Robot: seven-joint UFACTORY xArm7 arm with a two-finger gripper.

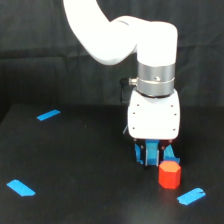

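My gripper (153, 157) points down at the right of the dark table, its white hand right above a blue block (152, 152). Dark finger parts overlap the blue, so whether the fingers touch or grip it cannot be made out. Just in front and slightly right stands a red hexagonal block (169, 176), apparently outside the fingers. It covers part of what lies behind it.
Blue tape strips lie flat on the table: one at the far left (48, 115), one at the near left (20, 188), one at the near right (191, 196). The table's left and middle are clear. A dark curtain hangs behind.
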